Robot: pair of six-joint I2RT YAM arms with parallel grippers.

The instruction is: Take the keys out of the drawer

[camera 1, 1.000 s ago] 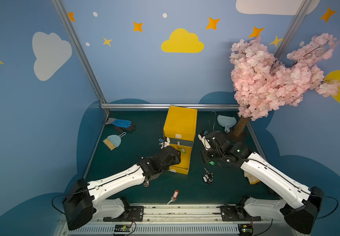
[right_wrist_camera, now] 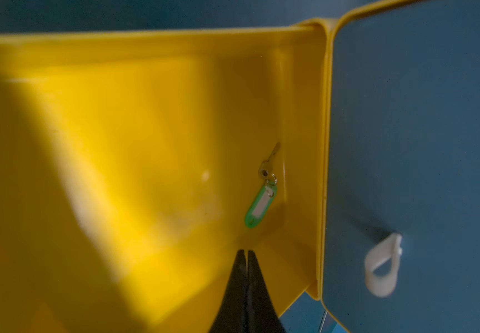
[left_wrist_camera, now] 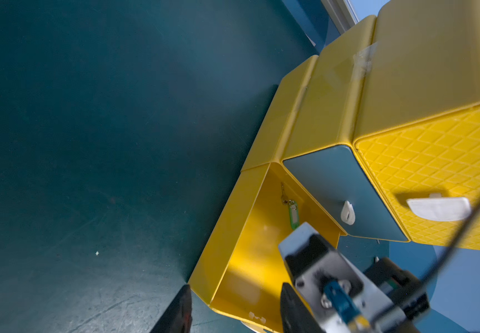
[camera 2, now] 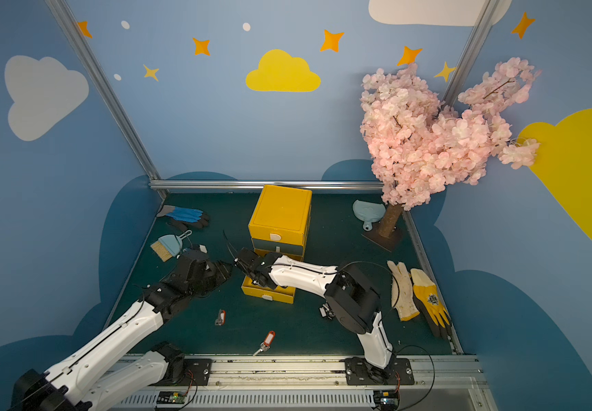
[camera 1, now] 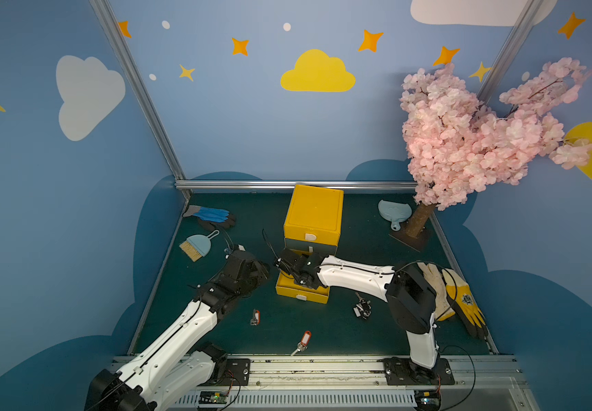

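The bottom drawer (left_wrist_camera: 256, 249) of the yellow cabinet (camera 1: 313, 212) is pulled out. In the right wrist view, a key with a green tag (right_wrist_camera: 261, 205) lies inside it, close to the cabinet end. My right gripper hangs over the drawer, shut, with nothing between its tips; the green-tagged key is apart from it. The left wrist view shows the same green tag (left_wrist_camera: 293, 214) beyond the right gripper's housing. To the left of the drawer is my left gripper, its fingers spread and nothing between them.
Red-tagged keys lie on the table (camera 1: 300, 342), with another red tag (camera 1: 255, 317) farther left. A dark key bunch (camera 1: 362, 308) is right of the drawer. Brush (camera 1: 200, 245), blue glove (camera 1: 210, 214), dustpan (camera 1: 395, 212) and yellow gloves (camera 1: 466, 301) lie around the edges.
My right arm has swung left over the drawer, while the left arm has drawn back left from it. A green tag seen beside the right gripper earlier is no longer visible on that side.
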